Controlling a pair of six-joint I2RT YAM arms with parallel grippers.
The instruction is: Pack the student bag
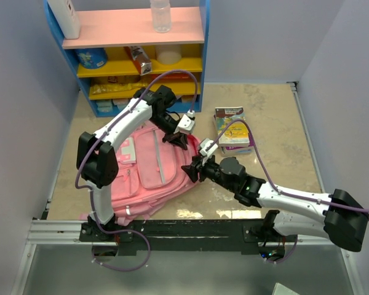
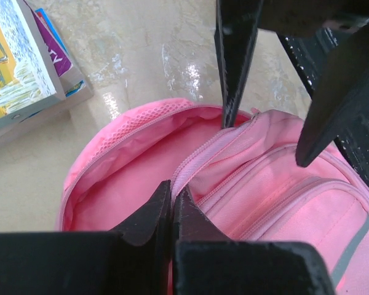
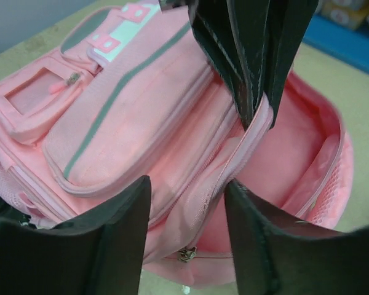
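The pink student bag [image 1: 157,161] lies flat on the table at left, its pocketed front facing up. My left gripper is shut on the pink rim of the bag's opening, which shows gaping beside it in the left wrist view. Close by, along the same edge, my right gripper stands part open. Between its spread fingers runs the rim fabric [image 3: 238,157], without the pads visibly closing on it. The inner lining [image 2: 132,184] shows as a pink hollow. The bag's deeper inside is hidden.
A stack of books [image 1: 232,130] lies on the table right of the bag. At the back stands a blue shelf [image 1: 206,37] with a bottle [image 1: 161,15] and several packages. Clear table remains at right.
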